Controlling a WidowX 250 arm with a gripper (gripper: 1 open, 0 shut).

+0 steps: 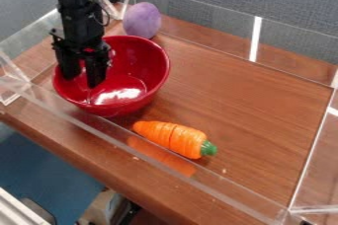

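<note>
My black gripper [82,59] reaches down from the top left, its fingers at the left part of a red bowl [126,79], over the rim and inside. Whether it is open or shut on the rim is hard to tell. An orange toy carrot [173,137] with a green tip lies on the wooden table to the front right of the bowl. A purple round object [142,22] sits behind the bowl.
Clear plastic walls border the wooden table [248,111]. The right part of the table is empty. Below the near left edge are a blue floor and some objects.
</note>
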